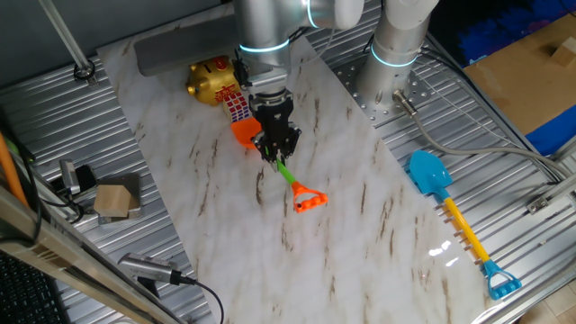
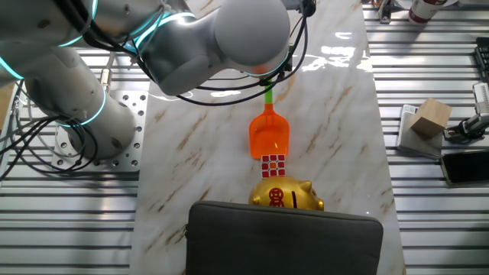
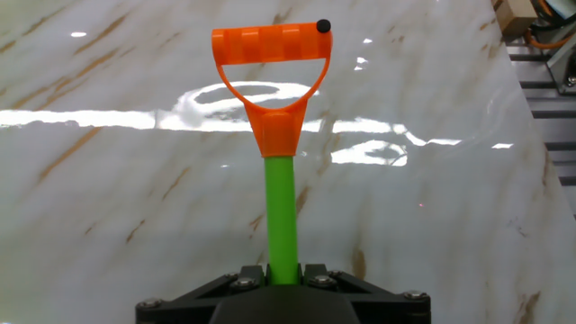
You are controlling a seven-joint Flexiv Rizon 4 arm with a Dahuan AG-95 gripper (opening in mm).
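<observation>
A toy shovel with an orange blade (image 2: 269, 136), a green shaft (image 3: 282, 216) and an orange D-shaped handle (image 3: 274, 85) lies over the marble-patterned board. My gripper is shut on the green shaft, one finger close on either side. In exterior view 1 the gripper (image 1: 276, 158) points down at the shaft and partly hides the blade. A red-faced puzzle cube (image 2: 273, 166) is right at the blade's front edge; whether they touch I cannot tell. Just behind the cube sits a golden piggy bank (image 1: 214, 81).
A dark grey case (image 2: 284, 241) stands beyond the piggy bank. On the slatted metal at the right lies a blue and yellow shovel (image 1: 461, 225). A wooden block (image 1: 112, 201) and a cabled device (image 1: 151, 268) are on the left. The near half of the board is clear.
</observation>
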